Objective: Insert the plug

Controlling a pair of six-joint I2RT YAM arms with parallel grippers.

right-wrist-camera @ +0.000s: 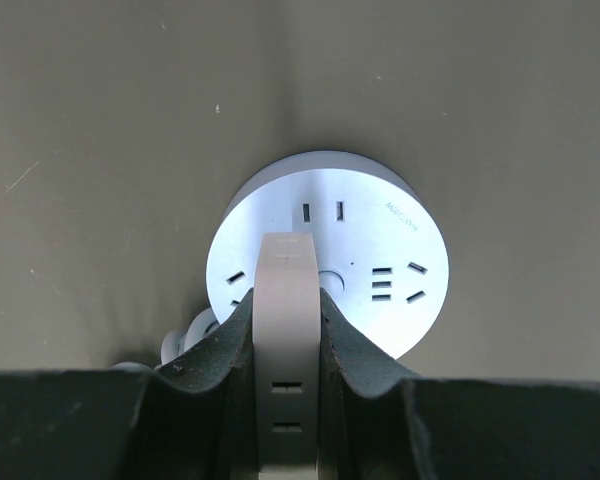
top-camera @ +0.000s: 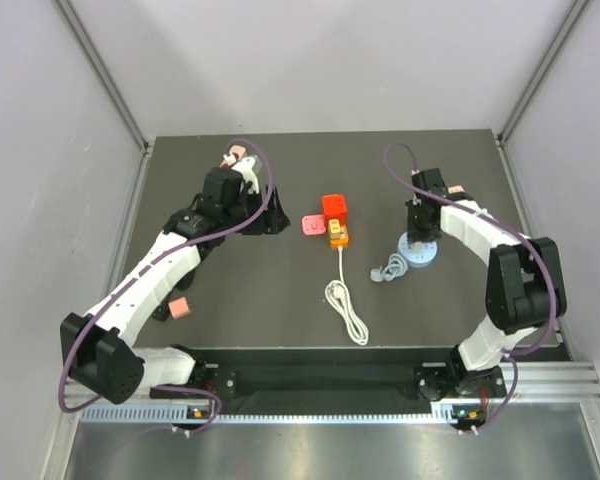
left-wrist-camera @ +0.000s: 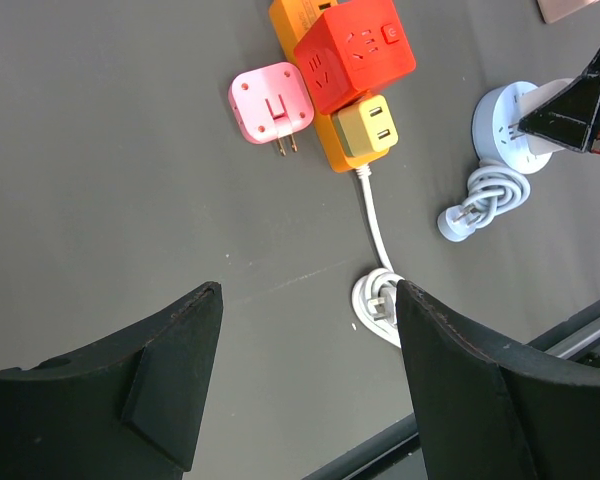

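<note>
My right gripper is shut on a pale pinkish-white plug (right-wrist-camera: pixel 287 270), gripping it by its sides. Behind the plug lies the round white power strip (right-wrist-camera: pixel 390 225), its face with several slots turned to the camera; the plug covers part of the left half. In the left wrist view, the held plug (left-wrist-camera: pixel 547 105) is right at the face of the round strip (left-wrist-camera: pixel 490 125), and thin dark prongs or slots show between them. Whether the prongs are inside any slot, I cannot tell. Left of the middle, my left gripper is open and empty.
A pink plug (left-wrist-camera: pixel 271 103) lies beside an orange strip (left-wrist-camera: pixel 337 150) carrying a red cube (left-wrist-camera: pixel 355 55) and a yellow adapter (left-wrist-camera: pixel 368 125). The round strip's coiled cord (left-wrist-camera: pixel 495 192) sits at its side. Bare table spreads left of these.
</note>
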